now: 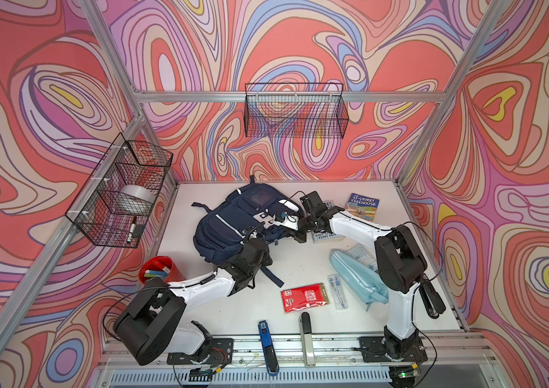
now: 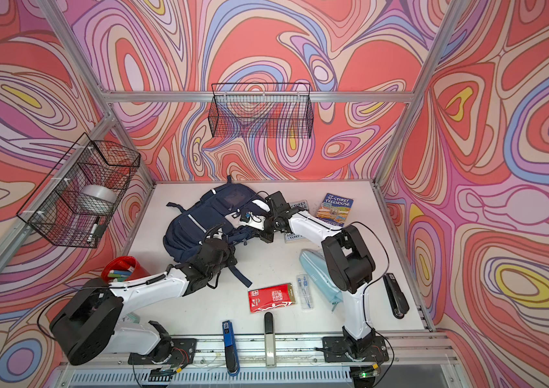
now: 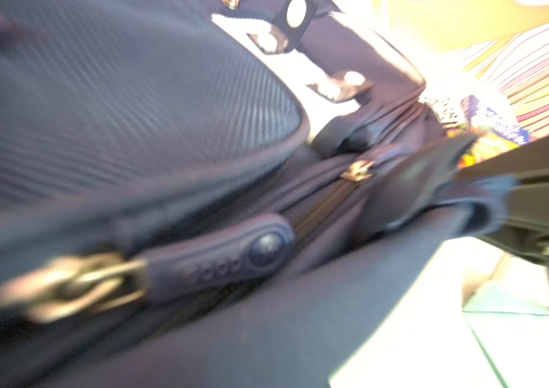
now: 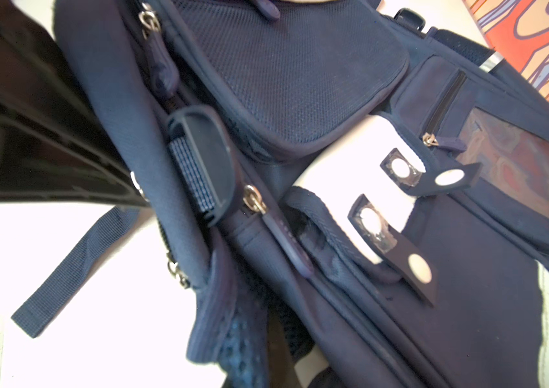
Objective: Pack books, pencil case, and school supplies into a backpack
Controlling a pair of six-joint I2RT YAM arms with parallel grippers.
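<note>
A navy backpack (image 1: 226, 223) lies flat on the left half of the table. My left gripper (image 1: 252, 234) is shut at its front edge, with nothing seen held. A zipper pull (image 3: 222, 255) shows large beside the mesh pocket in the left wrist view. At the bag's right end my right gripper (image 1: 285, 224) is shut on a fold of its fabric (image 3: 410, 184); its fingertips are mostly hidden. The treehouse book (image 1: 361, 207) and a grey book (image 1: 327, 236), partly under my right arm, lie at the back right. A light-blue pencil case (image 1: 358, 274) rests in front of them.
A red packet (image 1: 305, 297) and a clear pen pack (image 1: 337, 291) lie near the front. A red cup (image 1: 156, 269) with markers stands at the left. Bare table (image 1: 306, 265) separates bag and packet. Blue (image 1: 268, 346) and grey (image 1: 306, 339) long tools sit on the front edge.
</note>
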